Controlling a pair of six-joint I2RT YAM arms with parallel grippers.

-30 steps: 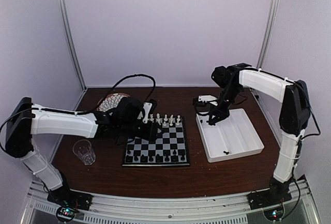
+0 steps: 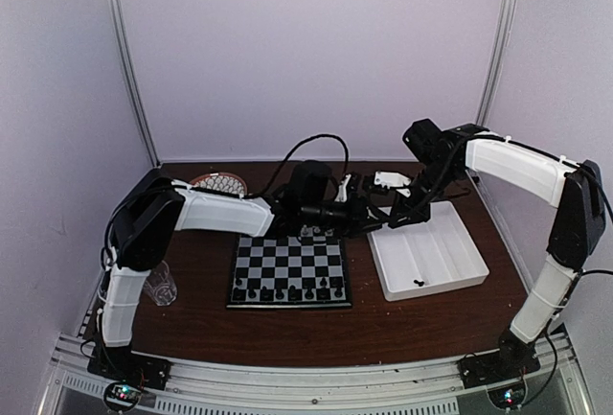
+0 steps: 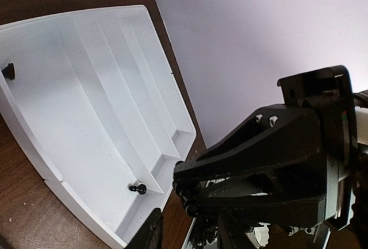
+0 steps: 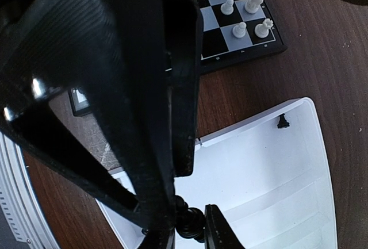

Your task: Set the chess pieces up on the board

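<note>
The chessboard [image 2: 288,265] has black pieces along its near edge; white pieces show on its far rows in the right wrist view [image 4: 227,7]. The white tray [image 2: 431,252] holds a black piece [image 3: 140,189] and another [image 4: 283,122] near opposite ends. My left gripper [image 2: 359,219] and right gripper [image 2: 388,209] meet over the tray's left side. A dark piece [image 4: 190,223] is between them at the right gripper's fingertips; which gripper holds it is unclear. How far either finger is open is hard to tell.
A glass [image 2: 161,286] stands left of the board, partly behind the left arm. A red-rimmed basket [image 2: 220,181] lies at the back left. The table's near strip is clear.
My left gripper has moved right from over the board to meet the right gripper. The right arm has shifted slightly to the right.
</note>
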